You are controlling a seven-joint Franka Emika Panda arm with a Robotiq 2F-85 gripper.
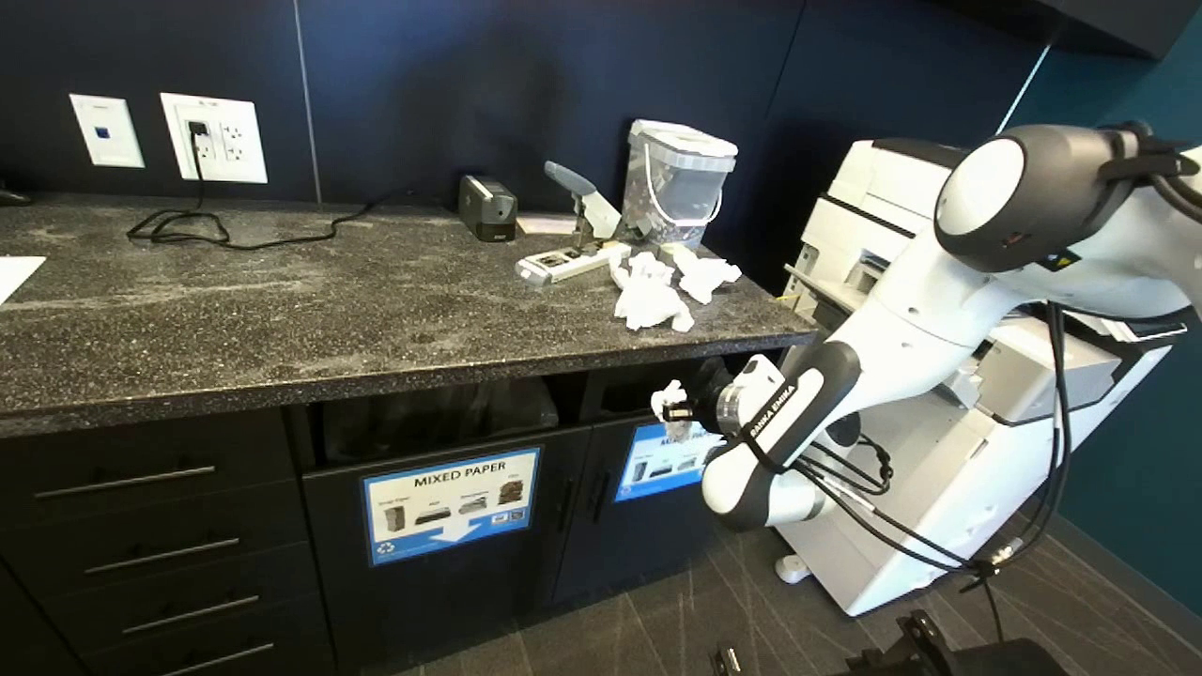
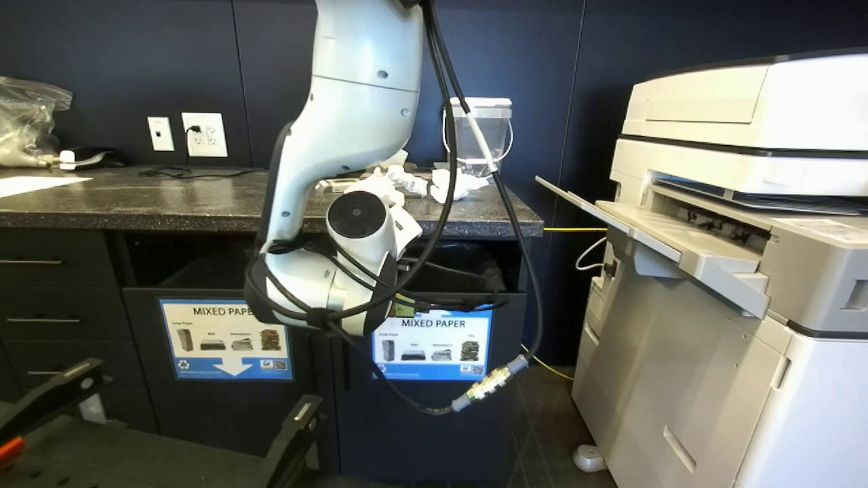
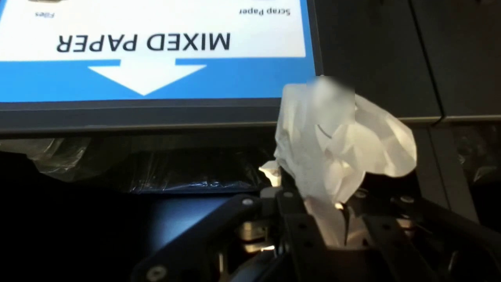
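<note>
A crumpled white paper (image 3: 305, 136) sticks out from between the fingers of my gripper, which is shut on it. In exterior view 1 the same gripper (image 1: 684, 415) and its crumpled paper (image 1: 670, 396) are in front of the right cabinet, below the counter edge and near its bin opening. The arm itself hides the gripper in exterior view 2. More crumpled white papers (image 1: 651, 299) lie on the right end of the counter. Two dark bin openings, the left one (image 1: 439, 422) lined with plastic, sit above signs reading MIXED PAPER (image 1: 453, 503).
On the counter (image 1: 282, 304) behind the papers stand a stapler (image 1: 580, 242), a lidded clear bucket (image 1: 676, 186) and a black sharpener (image 1: 487, 209). A large printer (image 2: 700, 325) stands right of the cabinets. The counter's left half is mostly clear.
</note>
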